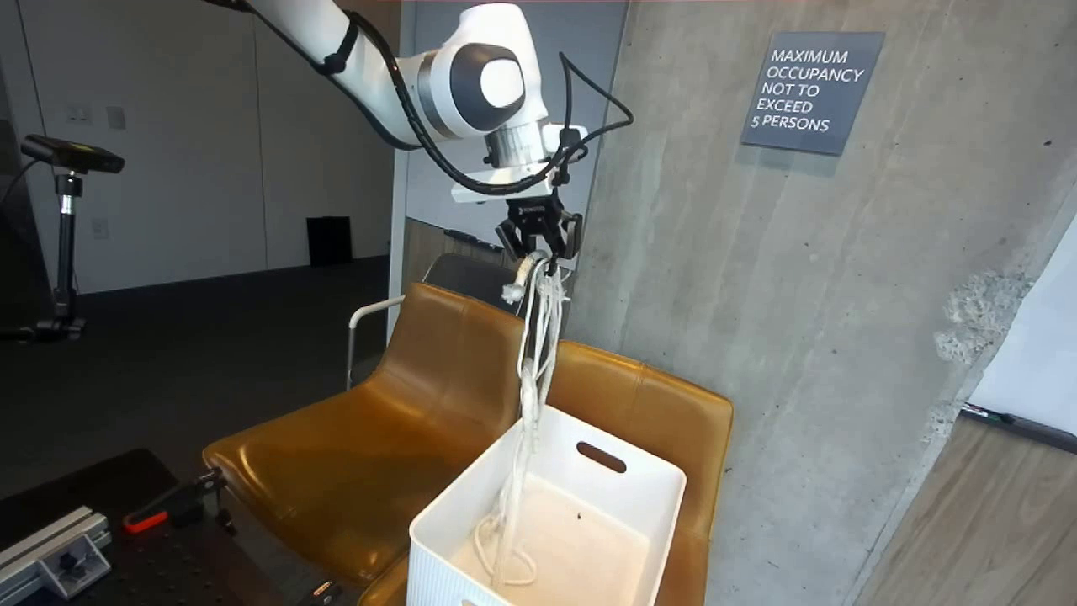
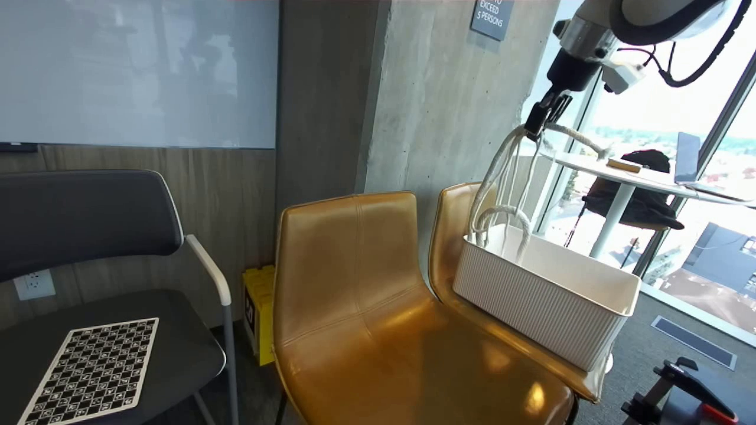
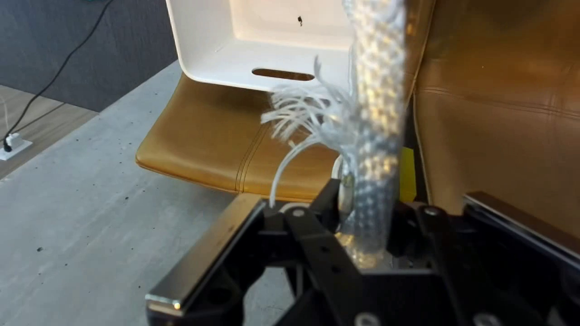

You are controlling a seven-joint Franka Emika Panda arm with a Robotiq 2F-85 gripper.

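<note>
A bundle of white rope (image 1: 542,333) hangs in long strands from my gripper (image 1: 542,252), which is shut on it high above a white bin (image 1: 626,466). The lower strands trail down into the bin, and a loop of rope (image 2: 511,212) bends over its rim. Seen from the wrist, a thick braided length of rope (image 3: 378,98) runs up from between the fingers, with a frayed tuft to its left. The braid covers part of the fingertips there.
The bin stands on a tan leather chair (image 1: 697,404), next to a second tan chair (image 1: 363,444). Behind them rises a concrete wall (image 1: 808,283). A black clamp with a red handle (image 1: 167,510) is at lower left.
</note>
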